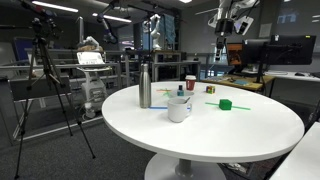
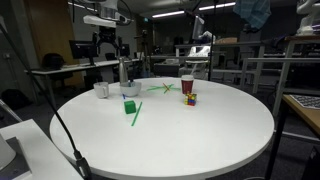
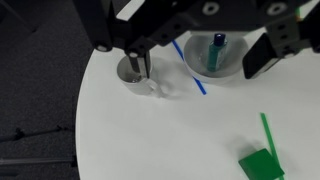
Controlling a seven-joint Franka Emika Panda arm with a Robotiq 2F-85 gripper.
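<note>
My gripper is open above the table, with its dark fingers spread wide and nothing held between them. In exterior view 1 it hangs high behind the table. Below the left finger in the wrist view stands a whitish mug, partly covered by that finger. A bowl sits between the fingers as seen from above, well below them, with a small teal bottle in it. Lower right lies a green cube. A steel flask stands upright near the bowl.
A red cup and a multicoloured cube stand apart from the mug. Green sticks and a blue stick lie flat. Much of the round white table is bare.
</note>
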